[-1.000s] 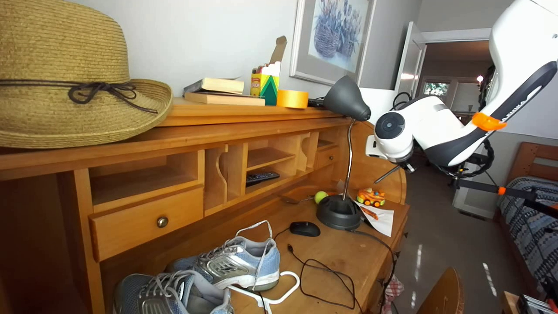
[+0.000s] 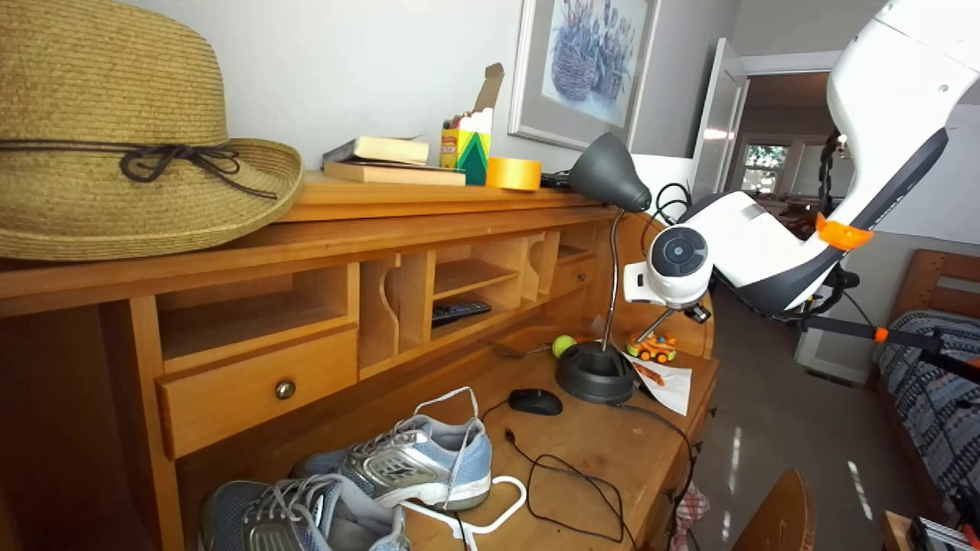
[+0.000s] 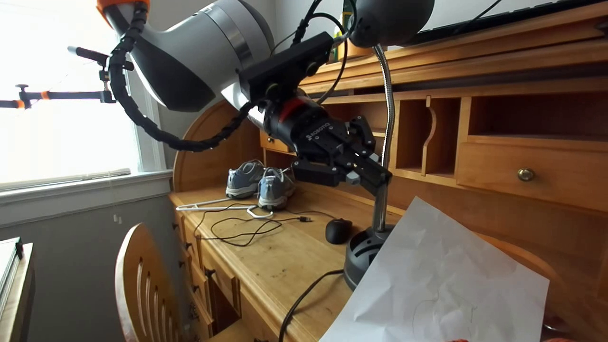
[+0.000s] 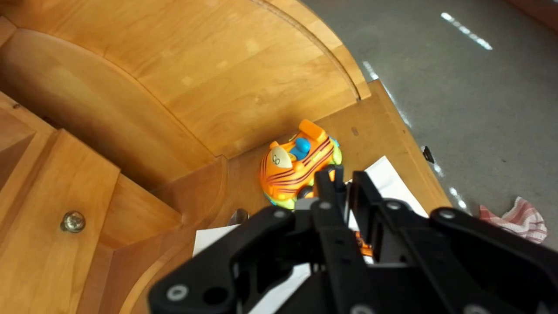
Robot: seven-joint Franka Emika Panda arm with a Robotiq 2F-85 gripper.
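In the wrist view my gripper is shut, with a small dark object (image 4: 338,177) showing between its fingertips; what it is I cannot tell. Beyond the fingertips an orange striped toy car (image 4: 295,163) with a blue driver rests on the desk. White paper (image 4: 392,180) lies under the fingers, with an orange drawing or item (image 2: 649,375) on it. From the second exterior view, the gripper (image 3: 383,177) hangs above the desk, its tips overlapping the lamp's stem (image 3: 388,122); whether they touch cannot be told.
The lamp base (image 2: 595,375) stands close by, with a green ball (image 2: 563,345) behind it. A mouse (image 2: 535,401), a loose cable (image 2: 588,477), a white hanger (image 2: 505,514) and grey-blue sneakers (image 2: 413,459) occupy the desk. Its right edge drops to the floor.
The arm has moved left and slightly lower in exterior view 1, its hand now nearer the lamp and toy car. Objects on the desk have stayed put.
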